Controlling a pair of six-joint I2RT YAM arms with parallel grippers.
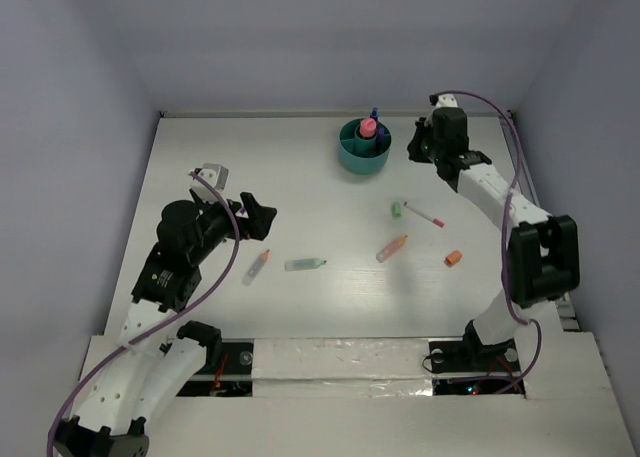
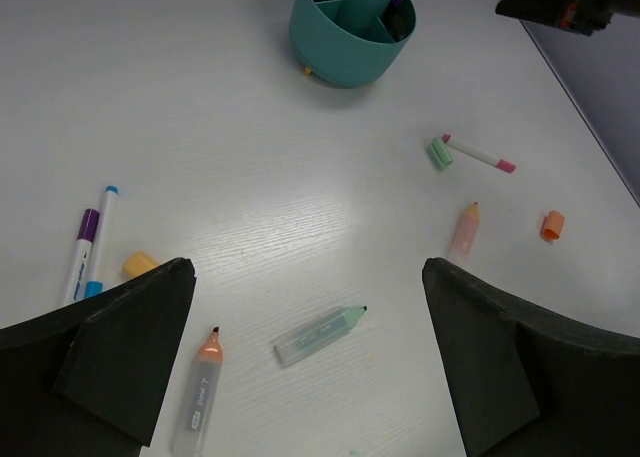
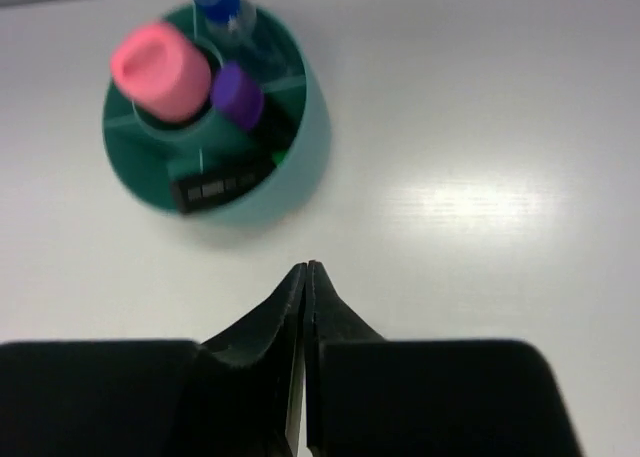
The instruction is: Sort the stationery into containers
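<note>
A teal organizer (image 1: pixel 355 162) at the back holds a pink item (image 3: pixel 160 72), blue and purple pieces and a dark one. My right gripper is beside it with fingertips shut, nothing visible between them. My left gripper stands open on the left. Loose below it lie a grey-orange highlighter (image 2: pixel 197 402), a pale green one (image 2: pixel 315 337), a pink one (image 2: pixel 463 233), a green cap (image 2: pixel 441 153), an orange cap (image 2: pixel 552 227), a red-white marker (image 2: pixel 475 152), two white markers (image 2: pixel 82 252) and a yellow cap (image 2: pixel 138 265).
Bare table (image 1: pixel 300 197) spreads between the left arm and the organizer. Walls border the table at the back and sides, with a metal rail along its edge.
</note>
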